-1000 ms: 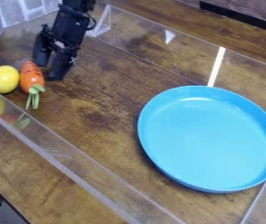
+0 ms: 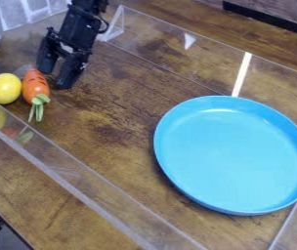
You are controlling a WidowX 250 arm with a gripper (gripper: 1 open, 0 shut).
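Observation:
My black gripper (image 2: 63,61) reaches down from the top at the upper left, its tip low beside an orange carrot (image 2: 35,90) with a green top. A yellow lemon (image 2: 4,88) lies just left of the carrot. Whether the fingers are open or shut, or touch the carrot, is unclear at this size. A large blue plate (image 2: 230,153) sits on the right.
Clear plastic walls border the wooden work surface (image 2: 106,127), along the left, back and front. The middle of the surface between the carrot and the plate is free.

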